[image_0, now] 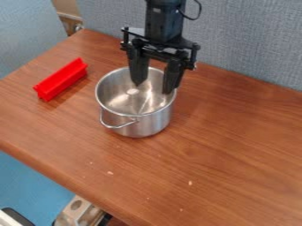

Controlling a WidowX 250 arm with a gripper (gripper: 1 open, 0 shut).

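A black gripper [154,75] reaches down from the top over a steel pot [134,120] with a wire side handle. Its two dark fingers are spread apart, one at the pot's middle and the other near its right rim; whether they touch the rim is unclear.
A red bar-shaped block [62,79] lies left of the pot on the wooden table [224,168]. A grey padded wall [253,48] stands behind. The right and front of the table are clear.
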